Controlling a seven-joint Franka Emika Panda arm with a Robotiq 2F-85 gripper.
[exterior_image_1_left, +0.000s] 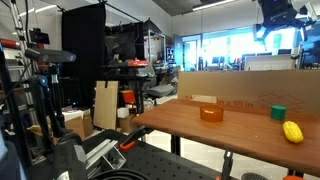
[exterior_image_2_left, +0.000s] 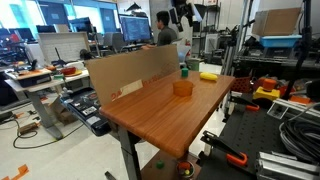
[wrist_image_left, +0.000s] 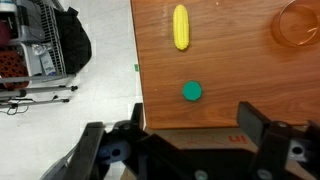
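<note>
High above the wooden table (exterior_image_1_left: 180, 120), my gripper stands open, its dark fingers wide apart with nothing between them. It also appears as a dark shape at the top right of exterior view 1 and the top of exterior view 2. Below it in the wrist view, a small round green object (wrist_image_left: 192, 91) rests on the table, near the edge by the low board. A long yellow object (wrist_image_left: 181, 27) lies farther up in that view. An orange bowl (wrist_image_left: 297, 24) sits at its upper right corner; exterior view 2 shows the whole bowl (exterior_image_2_left: 182, 89).
A low brown board (exterior_image_2_left: 138, 78) stands along one long side of the table. Much of the tabletop (exterior_image_2_left: 160, 115) around the bowl is bare. A metal cart (wrist_image_left: 48, 38) and a black bag (wrist_image_left: 72, 42) are on the floor beyond the table.
</note>
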